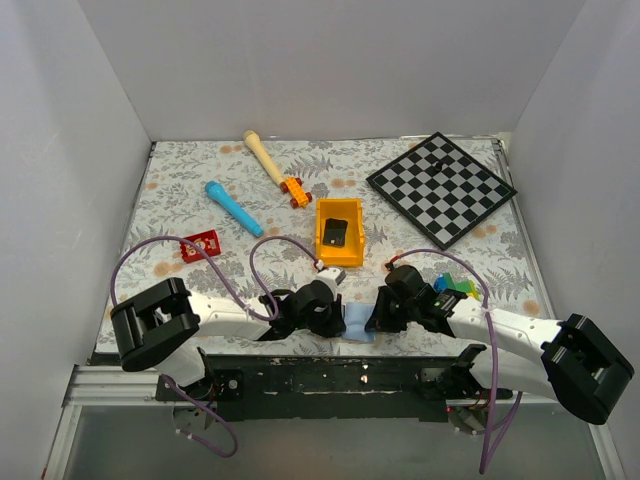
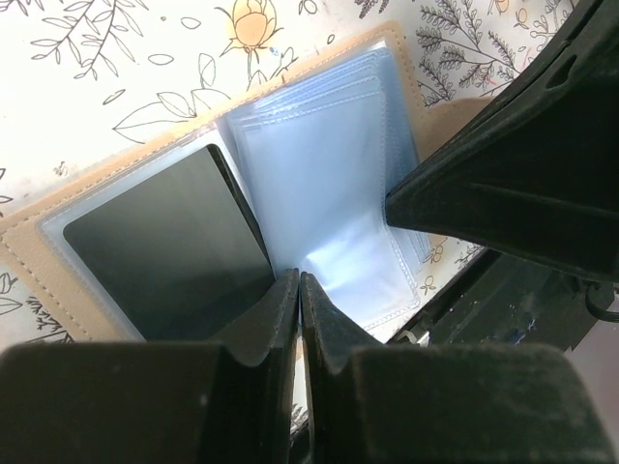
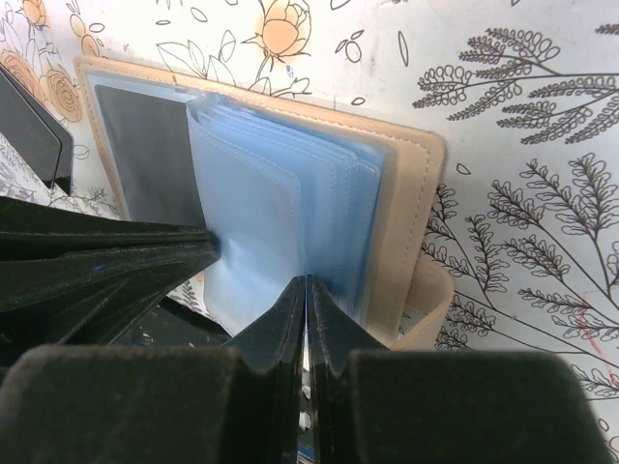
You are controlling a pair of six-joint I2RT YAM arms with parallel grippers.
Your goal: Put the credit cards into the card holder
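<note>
The card holder (image 2: pixel 145 159) lies opened flat, with a tan stitched border. A dark card (image 2: pixel 169 251) fills its left side, and a stack of clear bluish sleeves (image 2: pixel 319 164) covers its right side. My left gripper is shut, tips at the boundary between dark card and sleeves, nothing visible between them. My right gripper has its tips close together over the sleeves (image 3: pixel 261 184), by their outer edge; whether anything thin is between them is unclear. From above, both grippers hide most of the holder (image 1: pixel 358 322).
A yellow box (image 1: pixel 340 262) with a dark item in it stands just behind the grippers. A checkered board (image 1: pixel 441 190) lies at the back right, a red item (image 1: pixel 200 246) and a blue stick (image 1: pixel 233 208) at the left. Colourful blocks (image 1: pixel 458 285) sit beside the right arm.
</note>
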